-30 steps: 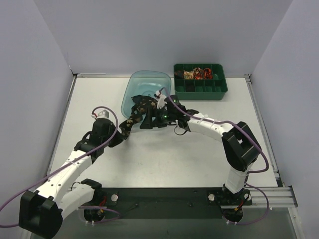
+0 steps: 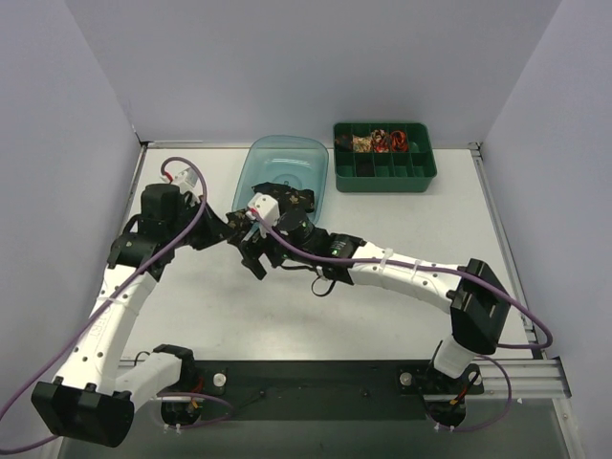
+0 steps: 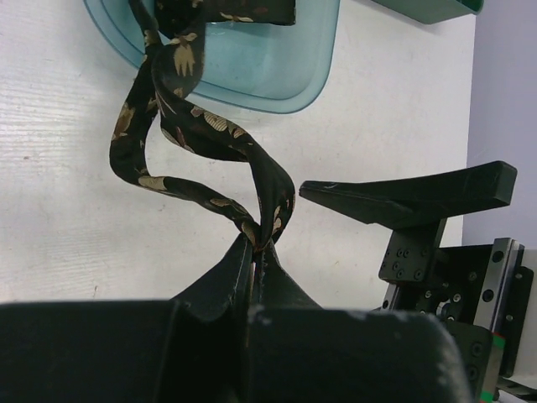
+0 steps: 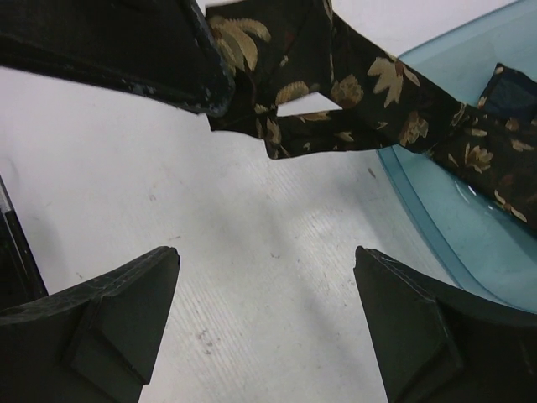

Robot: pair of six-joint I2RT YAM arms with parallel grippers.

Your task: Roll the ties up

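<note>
A long dark tie with tan leaf prints (image 3: pixel 210 126) runs out of the blue tray (image 2: pixel 282 163). One end of it is pinched in my left gripper, which is shut, raised at the tray's near left side. From there the tie hangs as a twisted loop, and its rest lies crumpled in the tray (image 4: pixel 428 218). My right gripper stands open close by, with nothing but bare table between its fingers. The tie's stretched part passes above them in the right wrist view. One right finger (image 3: pixel 411 196) shows to the right of the tie in the left wrist view.
A green divided box (image 2: pixel 384 172) stands at the back right, with several rolled ties (image 2: pixel 380 142) in its rear compartments. The white table (image 2: pixel 287 316) is clear in front and to the right.
The left gripper has moved back and left, drawing the tie's end with it. My right gripper has swung leftward and toward the front, turning as it came nearer the left one.
</note>
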